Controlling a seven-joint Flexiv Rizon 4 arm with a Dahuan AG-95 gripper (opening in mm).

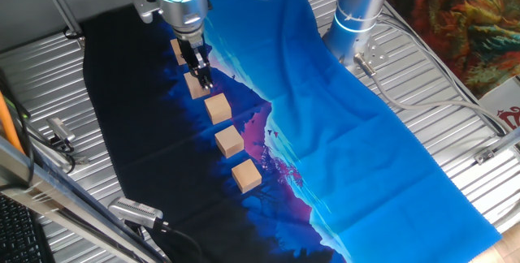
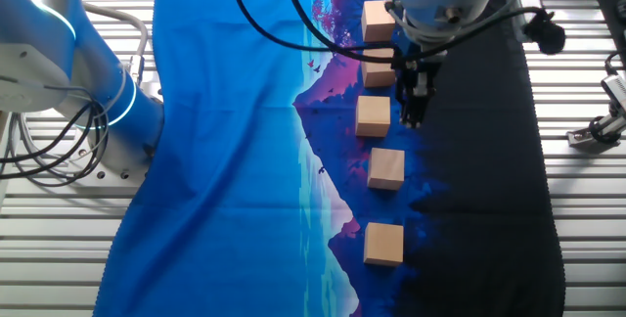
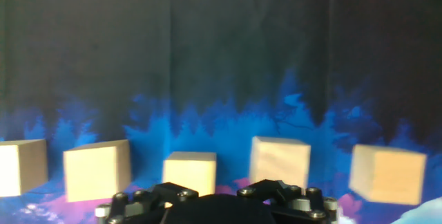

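Several plain wooden cubes stand apart in a slightly uneven row on the cloth. In exterior view 1 the nearest cube [image 1: 246, 176] is at the lower end, followed by a second cube [image 1: 229, 141] and a middle cube [image 1: 218, 109]. Another cube [image 1: 195, 86] is partly hidden behind my gripper [image 1: 204, 83], and the farthest cube [image 1: 177, 50] is partly covered by the arm. Exterior view 2 puts the gripper [image 2: 412, 121] on the dark side of the row. Along the bottom of the wrist view, its fingers [image 3: 181, 192] are spread apart, with nothing held between them.
The cloth [image 1: 357, 157] is bright blue on one side and black on the other, both sides bare. The base of my arm [image 1: 355, 19] stands beyond the blue side. Near the black edge sits a small grey device [image 1: 136, 211] with a cable.
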